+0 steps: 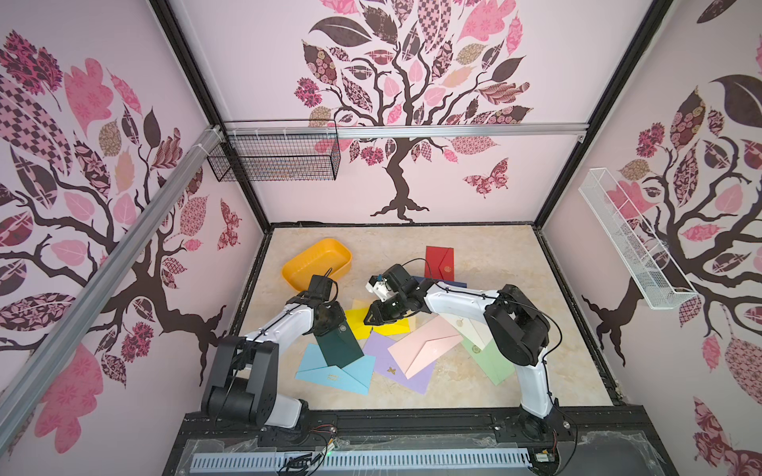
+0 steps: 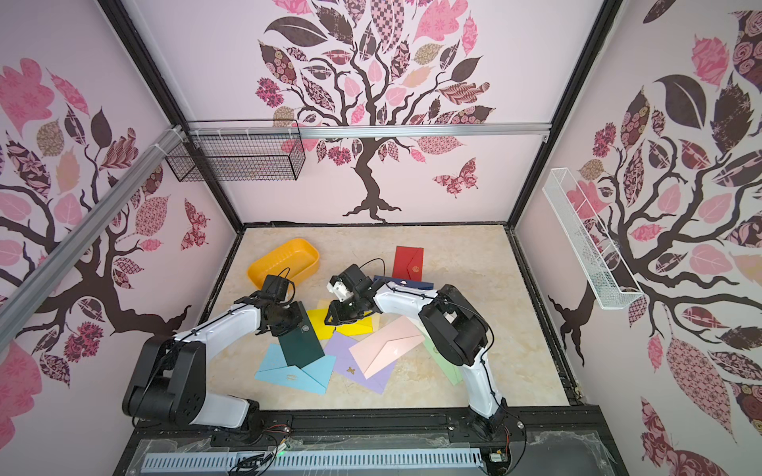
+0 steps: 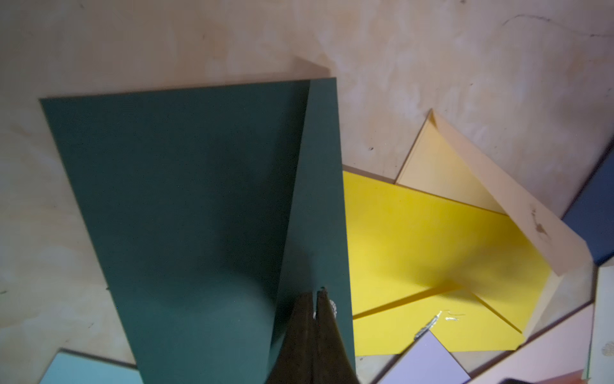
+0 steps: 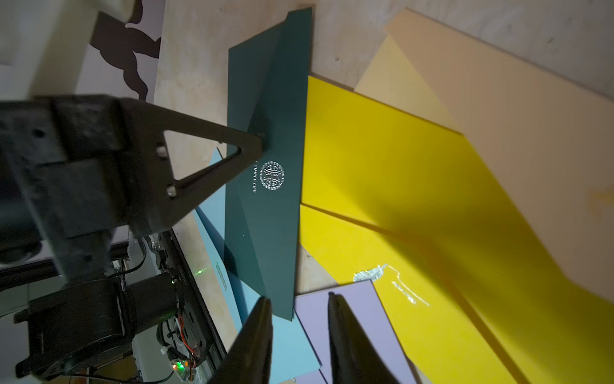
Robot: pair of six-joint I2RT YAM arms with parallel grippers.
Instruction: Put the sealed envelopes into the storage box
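A dark green envelope (image 3: 185, 211) lies with its flap folded over and a silver emblem on it. My left gripper is shut, its fingertips at this flap beside the emblem; whether they touch it I cannot tell. To its right, my right gripper stands open above the meeting corners of the dark green and purple (image 4: 358, 313) envelopes, nothing between its fingers. Around them lie yellow (image 4: 383, 153), light blue (image 1: 341, 377), pink (image 1: 424, 341) and green (image 1: 498, 365) envelopes. A peach envelope (image 3: 511, 185) has its flap raised. The empty yellow-orange storage box (image 1: 317, 254) stands back left.
A red envelope (image 1: 439, 260) and a dark blue one (image 2: 416, 284) lie behind the right arm, which partly hides the blue one. A white envelope (image 1: 474, 329) overlaps the green one. The table's right side is clear. Wire baskets (image 1: 278, 154) hang on the walls.
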